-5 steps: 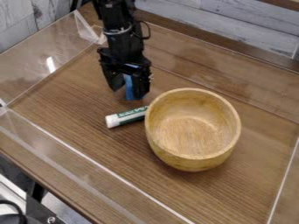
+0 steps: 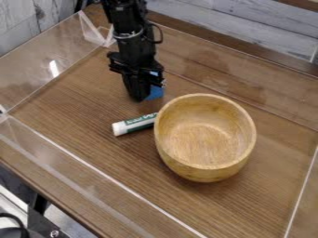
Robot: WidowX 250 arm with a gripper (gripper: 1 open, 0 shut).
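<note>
My black gripper is low over the table, left of and over a small blue object that it partly hides; whether its fingers are open or shut is hard to see. A white tube with green markings lies on the wooden table below the gripper, beside a large empty wooden bowl at the right.
Bare table surrounds these things, with wide room at the left and front. The table's raised edges run along the back and left, and black cables show at the lower left corner.
The gripper has shifted slightly up and right in the view, and less of it covers the area around the blue object. The tube and bowl have not moved.
</note>
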